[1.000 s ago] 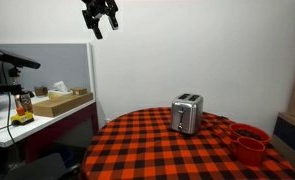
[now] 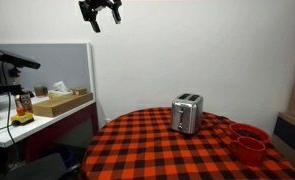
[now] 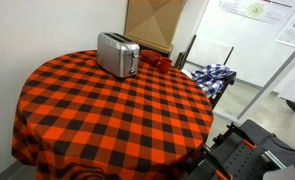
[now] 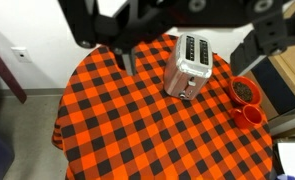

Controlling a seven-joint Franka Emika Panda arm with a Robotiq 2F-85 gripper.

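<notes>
High above the table, near the top edge of exterior view 1, my gripper [image 2: 107, 26] hangs open with nothing between its fingers. A silver two-slot toaster [image 2: 186, 114] stands upright on the table, with both slots looking empty in the wrist view, where the toaster [image 4: 190, 67] lies below and ahead of the blurred fingers [image 4: 126, 60]. To the toaster's right sit a red pot [image 2: 249, 131] with dark contents and a red cup [image 2: 248, 151] in front of it. Exterior view 2 shows the toaster [image 3: 118, 55] near the table's far side.
A red-and-black checked cloth [image 2: 137, 145] covers the round table, and its front and left parts are bare. At left, a white side table [image 2: 27, 128] carries a wooden box [image 2: 64, 104] and small items. A white wall stands behind.
My gripper has shifted slightly up in exterior view 1. The toaster and red containers have stayed where they were.
</notes>
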